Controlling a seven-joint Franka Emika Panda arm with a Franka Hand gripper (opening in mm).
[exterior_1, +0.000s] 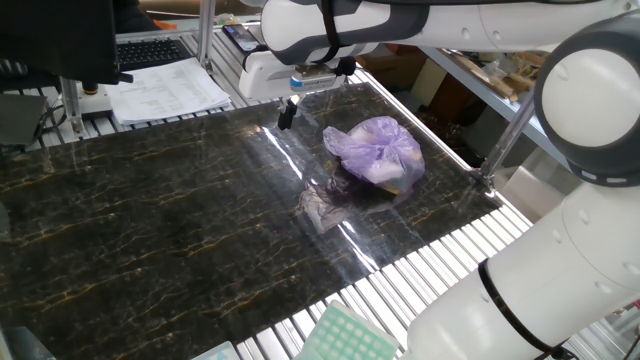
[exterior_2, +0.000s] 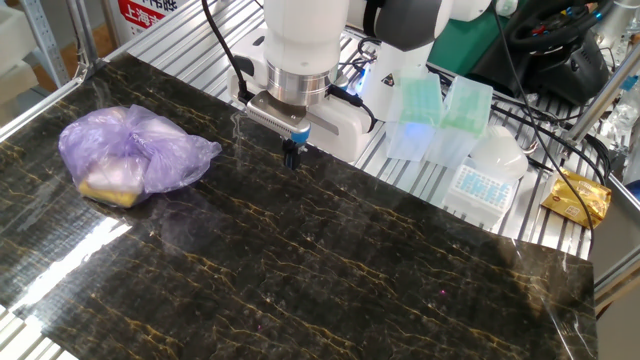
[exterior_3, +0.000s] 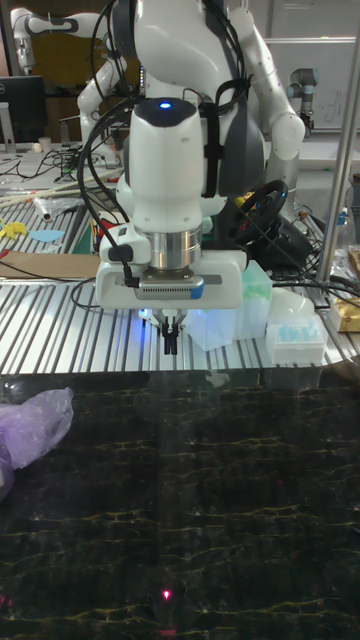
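Note:
A purple translucent plastic bag (exterior_1: 385, 155), knotted or bunched, rests on the black marbled tabletop (exterior_1: 130, 230). Through its film, pale and yellowish contents (exterior_2: 110, 192) show in the second exterior view, though what they are cannot be made out. My gripper (exterior_1: 287, 118) hangs above the board, apart from the bag. Its two black fingers point down and stand close together, with nothing visible between them in the third exterior view, where the gripper (exterior_3: 170, 347) is seen from the front. Only part of the bag (exterior_3: 34, 429) shows there, at the left edge.
Most of the marbled board is bare. Beyond its edge, on the metal rollers, stand translucent boxes (exterior_2: 462, 108), a white rack with blue tips (exterior_2: 482, 192) and a gold packet (exterior_2: 578, 197). Papers (exterior_1: 165, 92) and a keyboard (exterior_1: 150, 52) lie at the far left in the first view.

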